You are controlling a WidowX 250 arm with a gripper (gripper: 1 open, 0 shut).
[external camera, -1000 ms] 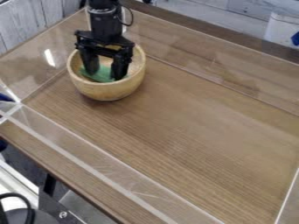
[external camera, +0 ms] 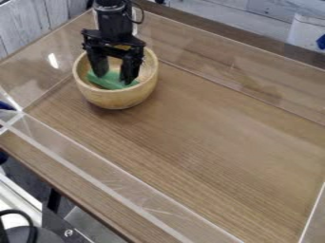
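A round light wooden bowl stands on the wooden table at the upper left, with a green object lying inside it. The black gripper reaches down into the bowl from above, its fingers over the green object. Whether anything is held between them is hard to tell, as the fingers are dark and small in the view.
The wooden table is clear across its middle and right. A white object is at the top right edge, and dark cables show at the lower left.
The gripper has shifted slightly up and to the left within the bowl, and more of the green object shows.
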